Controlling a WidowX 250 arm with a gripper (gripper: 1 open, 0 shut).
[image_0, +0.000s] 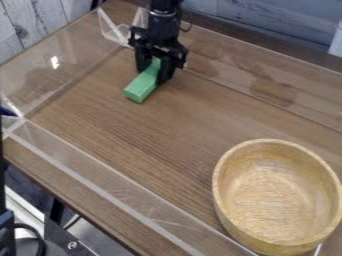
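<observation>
My black gripper (156, 52) hangs at the top middle of the camera view, shut on a green block (140, 87) that extends from under it toward the lower left. The block appears to be on or just above the wooden table; I cannot tell which. The fingers are dark and partly hide the block's upper end.
A large round beige bowl (274, 195) occupies the lower right. The wooden table (147, 160) is clear through the middle. Clear plastic edging runs along the left side, and black cables lie at the lower left corner.
</observation>
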